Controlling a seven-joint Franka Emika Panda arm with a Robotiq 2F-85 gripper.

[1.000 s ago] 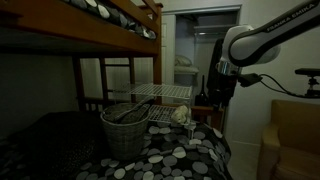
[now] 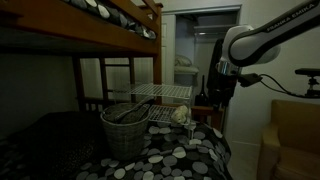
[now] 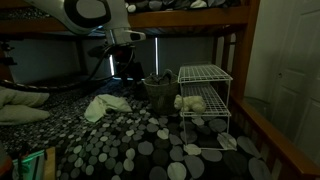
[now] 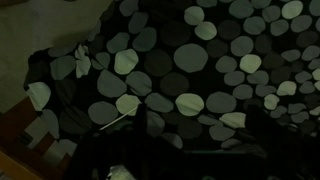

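My gripper hangs above the dotted bedspread (image 4: 190, 58), its two dark fingers apart at the bottom of the wrist view. Nothing shows between them, though the picture is very dark there. In exterior view 1 the gripper (image 2: 218, 90) is a dark shape at the right, above the bed. A woven basket (image 2: 125, 135), holding dark contents, stands on the bed. Near it is a white two-tier wire rack (image 3: 205, 73), with a cream plush-like item (image 3: 198, 102) at its lower tier. A crumpled white cloth (image 3: 108, 106) lies on the bed below the arm.
The upper bunk's wooden rail (image 2: 95, 38) overhangs the bed. Another wooden rail (image 3: 270, 140) runs along the right in exterior view 2. A tan armchair (image 2: 290, 138) stands at the right.
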